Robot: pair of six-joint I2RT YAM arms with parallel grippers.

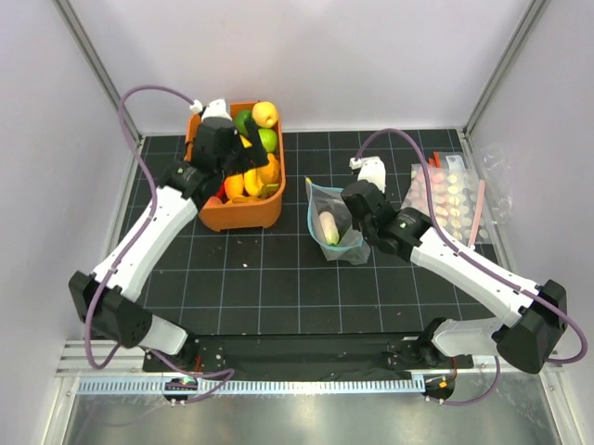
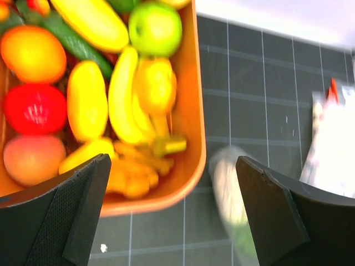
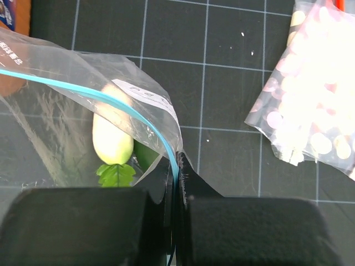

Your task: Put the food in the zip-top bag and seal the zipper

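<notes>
The clear zip top bag (image 1: 348, 248), its blue zipper strip (image 3: 102, 95) curving round the mouth, stands on the dark tiled mat. Inside it lies a pale vegetable (image 1: 329, 228) with a green leafy end. My right gripper is shut on the bag's edge at the zipper strip, on the bag's right side. Over the orange basket (image 1: 243, 218) of food hangs my left gripper (image 1: 255, 148), its fingers wide apart and empty. Below it in the left wrist view are bananas (image 2: 125, 100), a green apple (image 2: 155, 29) and a red tomato (image 2: 35, 108).
At the right of the mat lies a flat plastic bag of round pieces (image 1: 452, 199), with a pinkish stick (image 1: 478, 211) beside it. Clear film (image 1: 498, 181) sits against the right wall. The front of the mat is free.
</notes>
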